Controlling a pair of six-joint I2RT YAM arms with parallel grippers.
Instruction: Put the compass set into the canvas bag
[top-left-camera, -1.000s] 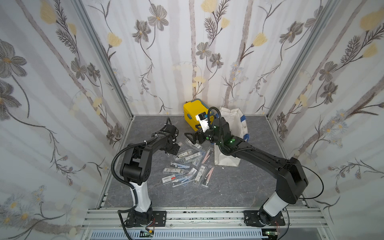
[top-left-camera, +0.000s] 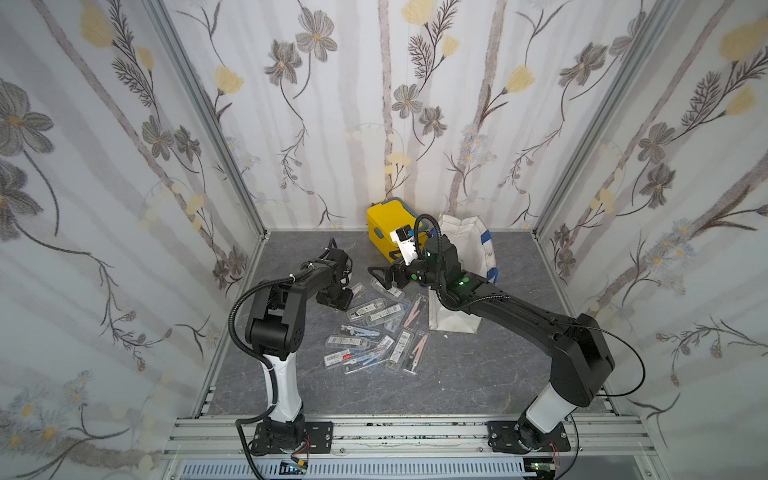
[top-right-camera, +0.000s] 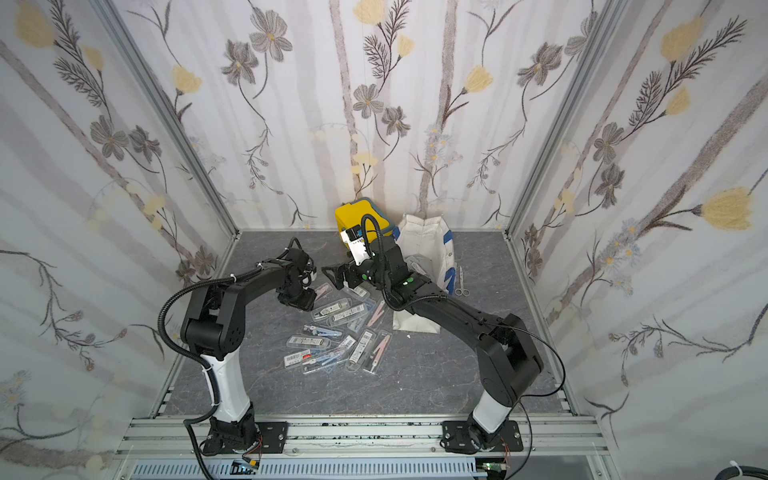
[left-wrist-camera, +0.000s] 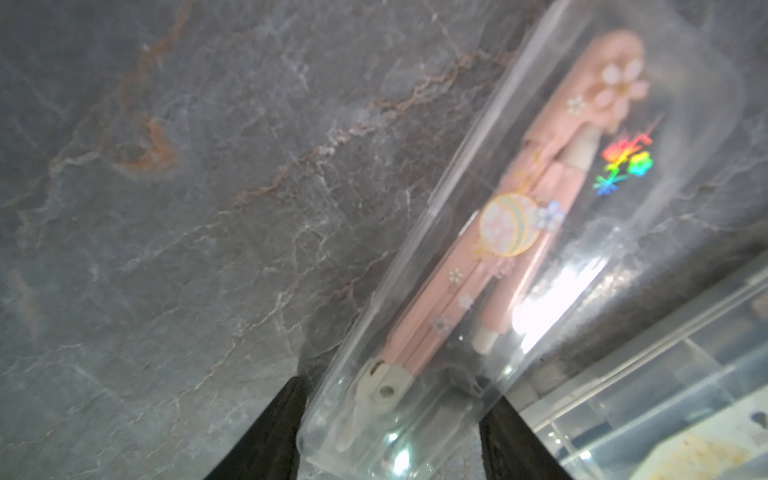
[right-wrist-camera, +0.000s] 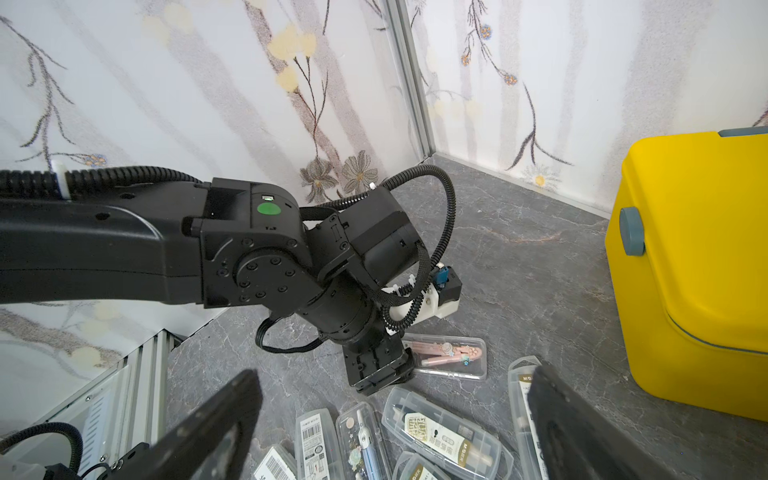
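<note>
In the left wrist view, a clear case with a pink compass set (left-wrist-camera: 504, 232) lies slanted on the grey table. My left gripper is down at its near end, one finger on each side and the fingers part open. Whether the fingers press on the case cannot be told. The right wrist view shows the case's far part (right-wrist-camera: 448, 356) beyond my left arm. My right gripper stands open and empty above the table, left of the white canvas bag (top-left-camera: 456, 321). My right arm hides part of the bag.
Several other clear cases of compass sets (top-left-camera: 384, 312) lie spread over the table's middle; one case (left-wrist-camera: 672, 376) lies close to my left gripper. A yellow box (right-wrist-camera: 696, 272) stands behind. Scissors (top-right-camera: 461, 281) lie right of the bag. The table's front is clear.
My left gripper has shifted slightly left and toward the front over the last second, and more of the pink set shows beside it. The right arm and the bag look unmoved.
</note>
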